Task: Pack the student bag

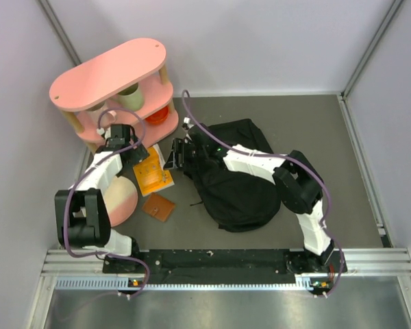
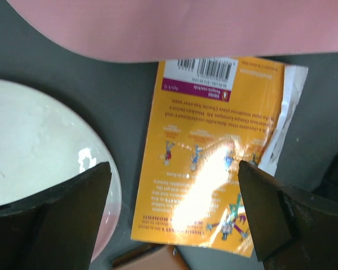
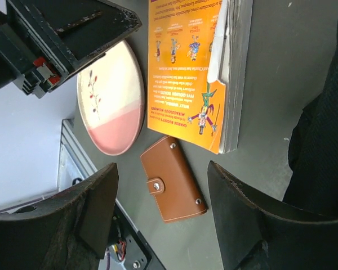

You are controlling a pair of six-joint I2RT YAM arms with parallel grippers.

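An orange book (image 1: 153, 175) lies on the floor at the left, in front of the pink shelf; its printed back cover (image 2: 208, 152) faces up in the left wrist view. The black bag (image 1: 238, 195) is spread flat right of centre. Above the book's left side, my left gripper (image 1: 135, 156) stands open, its fingers (image 2: 53, 211) apart and clear of the book. My right gripper (image 1: 171, 160) is also open, just right of the book; in the right wrist view its fingers (image 3: 79, 211) have nothing between them. A brown wallet (image 3: 172, 180) rests below the book.
The pink shelf (image 1: 109, 72), holding a green cup (image 1: 131, 97) and an orange bowl (image 1: 157, 116), stands close behind the grippers. A pink-and-white plate (image 3: 111, 101) lies left of the book. Floor right of the bag is clear.
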